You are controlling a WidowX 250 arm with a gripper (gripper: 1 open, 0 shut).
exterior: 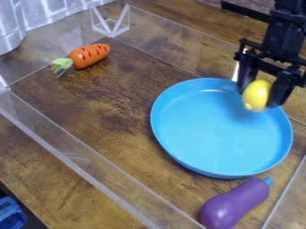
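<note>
A yellow oval object (pixel 256 97) is held up at the right side of the blue plate (pixel 203 134) by my black gripper (pixel 260 82), whose fingers come down around it from above. The arm reaches in from the top right. Whether the object is clear of the plate is hard to tell.
An orange carrot (pixel 89 55) lies at the upper left. A purple eggplant (pixel 233 202) sits below the plate at the lower right. A clear plastic piece (pixel 110 20) stands at the back. Bare wooden surface fills the middle left. Clear walls edge the left and front.
</note>
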